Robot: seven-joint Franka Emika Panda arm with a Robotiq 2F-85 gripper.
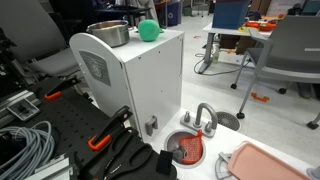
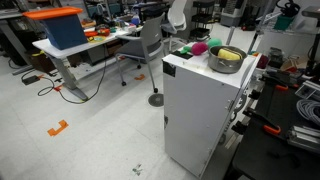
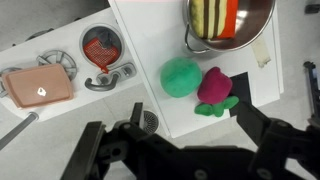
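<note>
In the wrist view my gripper is open, its two black fingers (image 3: 104, 148) wide apart with nothing between them. Ahead of it, on the white cabinet top (image 3: 165, 88), lie a round green object (image 3: 181, 77) and a pink toy vegetable with green leaves (image 3: 214, 88). A metal pot (image 3: 238, 40) stands at the same top's edge, with a yellow-and-brown piece (image 3: 209, 16) and an orange-red piece inside. From the side, the pot (image 1: 109, 34) and green object (image 1: 149, 30) sit on the cabinet (image 1: 146, 75). Exterior view 2 also shows the pot (image 2: 226, 61).
Beside the cabinet, a small round sink (image 1: 184, 148) holds a red utensil (image 1: 199, 133), with a faucet (image 1: 206, 116) at its rim. A pink tray (image 1: 262, 164) lies near the sink. A dark square (image 3: 240, 87) lies by the pink vegetable. Chairs stand behind.
</note>
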